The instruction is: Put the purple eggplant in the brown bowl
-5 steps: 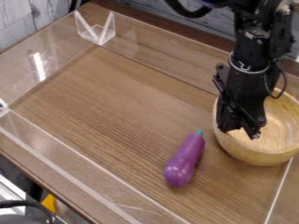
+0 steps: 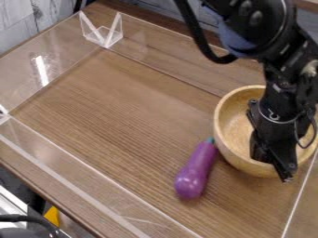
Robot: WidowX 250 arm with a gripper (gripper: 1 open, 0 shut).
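The brown bowl, tan in this light, stands at the right side of the table. Its right part is covered by the black arm. My gripper points down over the bowl, its fingertips reaching low at the near side of it. Whether the fingers are apart or closed, and whether anything is between them, is not clear. Left of the bowl and close to its rim, the purple eggplant lies on the table, outside the bowl, with its green stem end towards the back.
A clear plastic V-shaped piece stands at the back left. Wide bare wooden tabletop stretches across the middle and left. Black cables and a yellow part sit beyond the front left edge.
The gripper has come down and towards the front over the bowl.
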